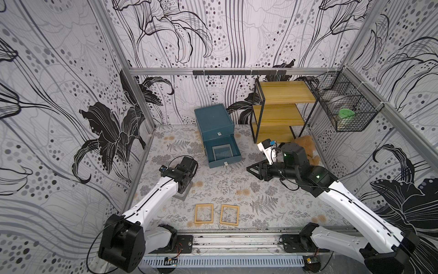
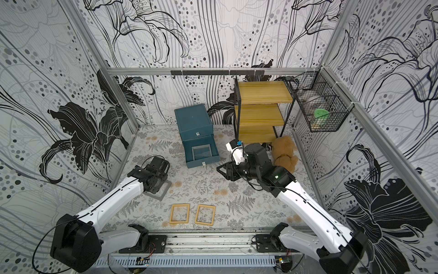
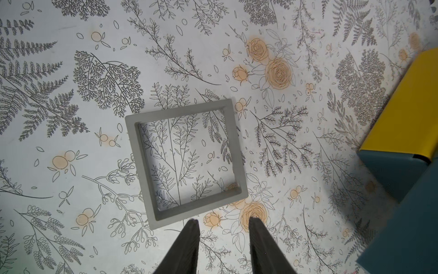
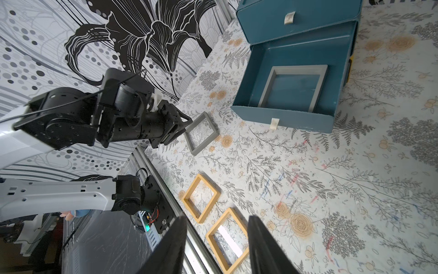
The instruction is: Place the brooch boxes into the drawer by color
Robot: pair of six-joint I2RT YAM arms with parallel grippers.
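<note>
One grey square frame (image 3: 141, 171) lies on the patterned table, with my left gripper open above its near edge and nothing between the fingers. A second grey frame (image 4: 298, 69) rests inside the pulled-out lower drawer (image 4: 282, 115) of the teal cabinet (image 1: 213, 119). Two wooden-coloured frames, a left one (image 1: 204, 222) and a right one (image 1: 229, 223), lie side by side near the table's front edge. My right gripper is open and empty, held over the table to the right of the drawer.
A wood-and-black shelf (image 1: 280, 114) stands at the back right, with a brown plush toy (image 2: 283, 153) beside it. A wire basket (image 1: 349, 107) hangs on the right wall. The table's centre, between drawer and wooden frames, is clear.
</note>
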